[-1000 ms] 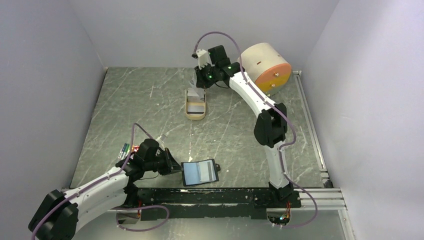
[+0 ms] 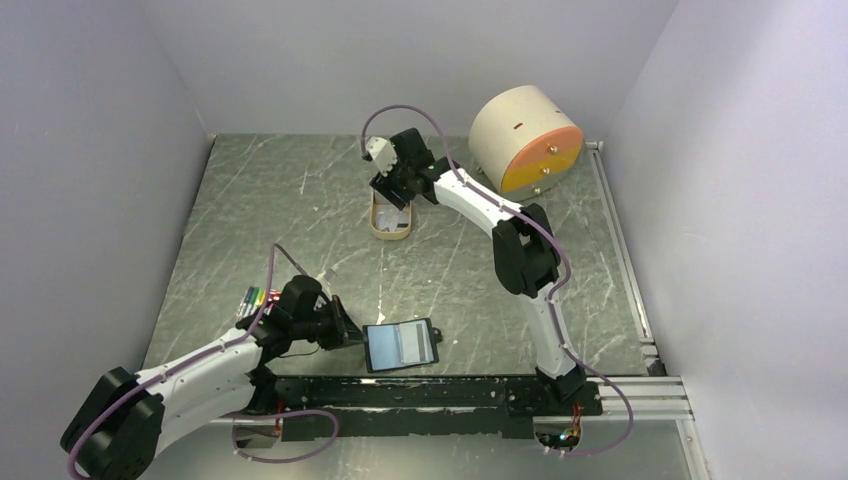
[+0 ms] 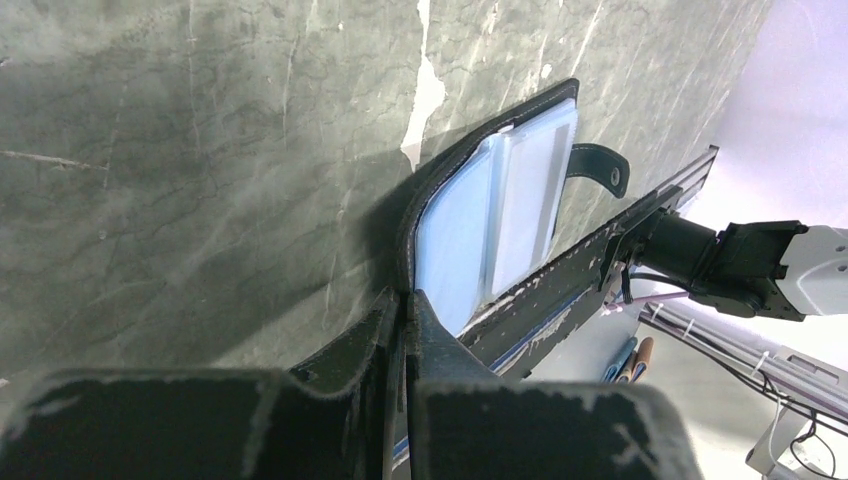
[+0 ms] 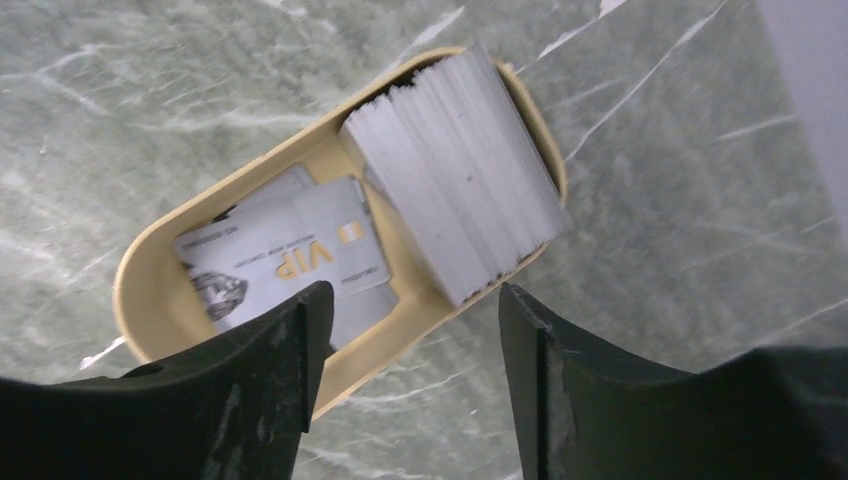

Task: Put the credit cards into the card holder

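Note:
The black card holder lies spread out near the table's front edge, its clear sleeves facing up. My left gripper is shut on its left edge. Far back on the table, a tan box holds the cards. In the right wrist view, a tightly packed row of cards stands at one end of it. Loose cards, one marked VIP, lie flat in the other end. Above the box hangs my right gripper, open, with nothing between its fingers.
A cream cylinder with an orange and yellow drawer front stands at the back right, close to the right arm. Coloured markers lie by the left arm. Between box and holder, the table is clear.
My right gripper has come forward and left over the box; a pale thing showed beneath it one second ago. The left gripper and the holder look unmoved.

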